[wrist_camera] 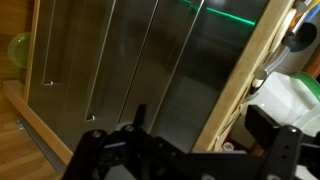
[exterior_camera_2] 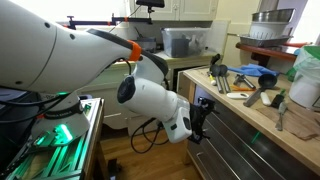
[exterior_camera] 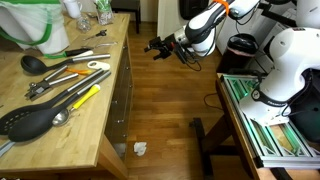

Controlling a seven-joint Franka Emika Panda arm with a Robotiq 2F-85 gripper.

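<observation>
My gripper [exterior_camera: 156, 47] hangs beside the front of the wooden counter [exterior_camera: 118, 75], near its far end and below or about level with its top. In the second exterior view the gripper [exterior_camera_2: 203, 112] is close to the grey drawer fronts [exterior_camera_2: 232, 150]; whether it touches them cannot be told. The wrist view has the gripper open, its dark fingers [wrist_camera: 262, 128] wide apart at the bottom. Nothing is held between them. Grey drawer panels [wrist_camera: 112, 60] fill much of that view, all apparently closed.
Kitchen utensils lie along the counter, among them a black slotted spoon [exterior_camera: 35, 122], a yellow-handled tool [exterior_camera: 84, 98] and a black ladle [exterior_camera: 33, 65]. A white tub [exterior_camera: 35, 25] stands behind them. Bare wooden floor [exterior_camera: 165, 110] lies before the drawers, with a small white scrap [exterior_camera: 140, 148] on it.
</observation>
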